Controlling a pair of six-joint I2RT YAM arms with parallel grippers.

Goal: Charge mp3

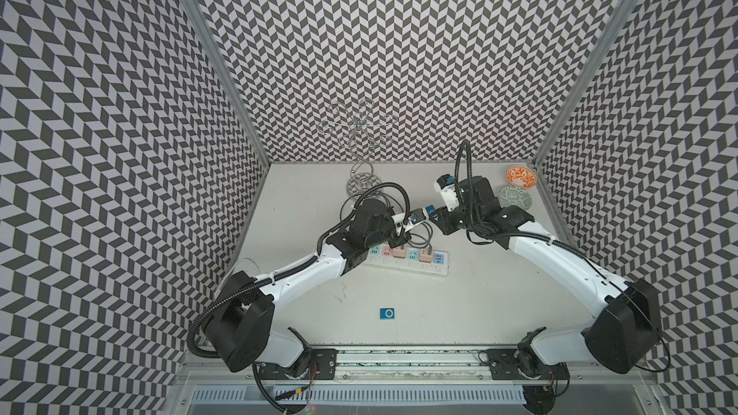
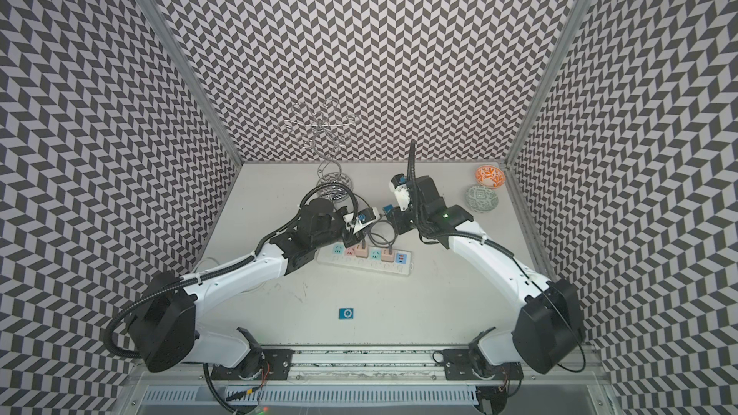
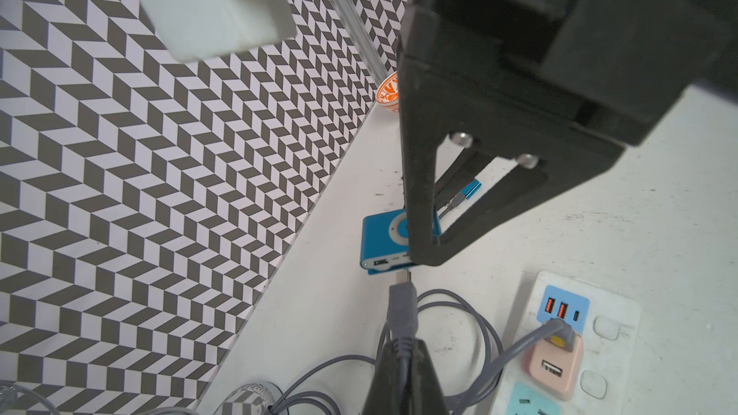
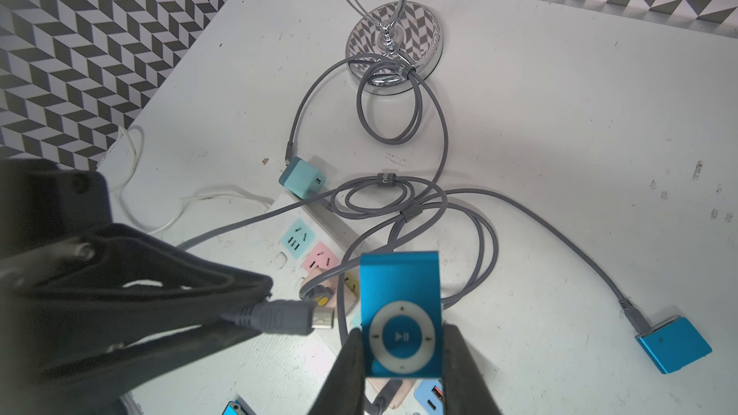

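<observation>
A blue mp3 player [image 4: 402, 273] with a white control ring is pinched in my right gripper, which is shut on it above the table. Opposite it, my left gripper is shut on a grey cable connector [image 4: 283, 316]. The connector's bare metal end points toward the player, and a small gap separates them in the right wrist view. In the left wrist view the same connector [image 3: 402, 309] sits just below the player's port edge [image 3: 380, 263]. A finger [image 3: 423, 215] of the right gripper covers part of the player there.
The power strip [image 1: 376, 259] lies beneath the grippers with plugs and grey cables. A second blue player [image 1: 386, 313] lies near the front; another [image 4: 673, 344] has a cable attached. A chrome stand [image 4: 415, 27] is at the back, bowls [image 1: 521, 176] at back right.
</observation>
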